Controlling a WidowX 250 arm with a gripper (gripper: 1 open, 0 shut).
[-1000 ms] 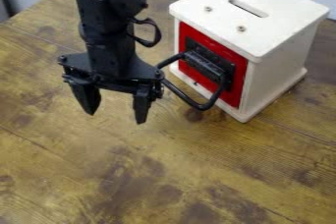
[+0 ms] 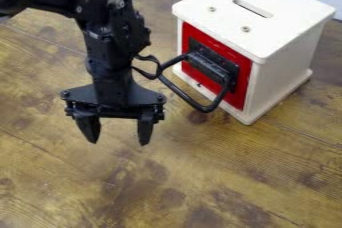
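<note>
My black gripper (image 2: 118, 130) hangs low over the wooden floor at left of centre, its two fingers spread open with nothing between them. To its right stands a white wooden box (image 2: 283, 52) with a slot on top and a red front panel (image 2: 234, 99). A black fitting (image 2: 213, 63) on that panel carries a black loop handle (image 2: 199, 105) that sticks out toward my arm, to the upper right of my fingers.
The wooden floor (image 2: 160, 187) is bare in the foreground and to the left. The box takes up the upper right. A pale edge shows at the top right corner behind it.
My arm and gripper have shifted slightly left and down, with the upper arm tilting left. The box and its handle look the same.
</note>
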